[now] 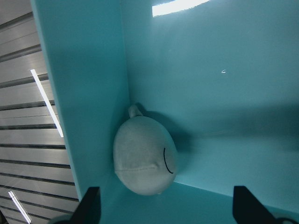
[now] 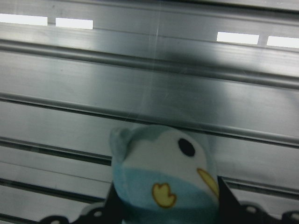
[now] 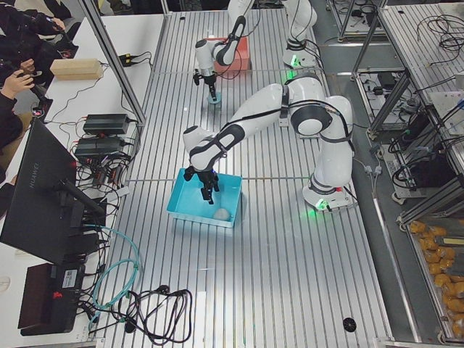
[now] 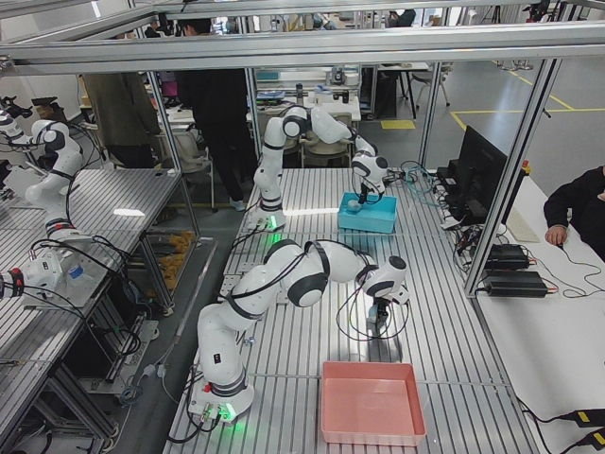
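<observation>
A pale grey plush [image 1: 142, 154] with a small nub lies in a corner of the turquoise bin [image 3: 177, 206]. My left gripper is low over that bin, beside the plush, its two fingers wide apart with nothing between them. In the right wrist view a blue and white plush with a yellow beak [image 2: 166, 177] sits at my right gripper, between the fingers; whether they grip it is unclear. In the camera right view that gripper [image 4: 378, 317] is low over the slatted table.
A pink bin [image 4: 373, 402] stands empty near my right arm. A monitor [image 3: 40, 192], power boxes and loose cables [image 3: 159, 319] line the table's side. The slatted table has loose black cables lying on it near the turquoise bin.
</observation>
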